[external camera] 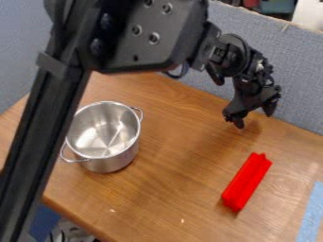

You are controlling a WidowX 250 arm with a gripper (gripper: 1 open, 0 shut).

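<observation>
The black robot arm (120, 38) reaches across the top of the view. Its gripper (252, 108) is low over the back right of the wooden table, near the grey back wall. Whether its dark fingers are open or shut cannot be told. A red block (246, 181) lies in front of the gripper, apart from it. A steel pot (104, 137) with side handles stands at the left.
The wooden table (164, 180) is clear between pot and block. A light blue strip (311, 210) lies at the right edge. The grey wall (293, 81) bounds the back.
</observation>
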